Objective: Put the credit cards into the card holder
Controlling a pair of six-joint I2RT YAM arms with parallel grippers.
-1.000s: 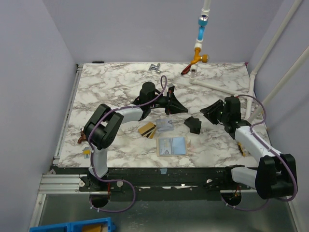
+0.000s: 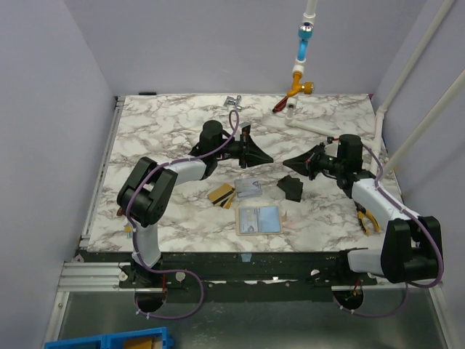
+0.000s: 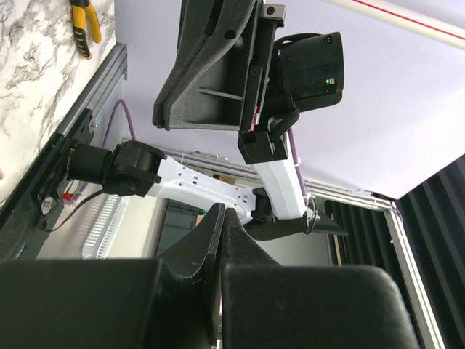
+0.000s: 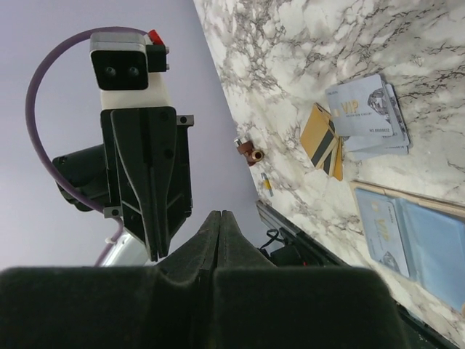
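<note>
Silver-blue cards [image 2: 248, 187] lie fanned near the table's middle, also plain as VIP cards [image 4: 360, 109] in the right wrist view. Left of them are gold cards [image 2: 221, 195], and to their right a few black cards [image 2: 291, 187]. The card holder [image 2: 259, 219] rests in front; in the right wrist view one silver card [image 4: 383, 231] shows in the left half of the open holder [image 4: 436, 251]. Raised behind the cards, my left gripper [image 2: 271, 160] is shut with nothing showing between its fingers. Facing it from the right, my right gripper [image 2: 286, 161] is shut too, with nothing visible between its fingers.
Yellow-handled pliers [image 2: 370, 218] lie at the right edge. White pipes [image 2: 320, 129] and an orange valve [image 2: 296, 87] stand at the back right. Small metal parts [image 2: 233, 102] sit at the back.
My left gripper has drawn back a little to the left and toward the rear. The right gripper has come leftward and now points at the left one. Cards and holder have stayed put.
</note>
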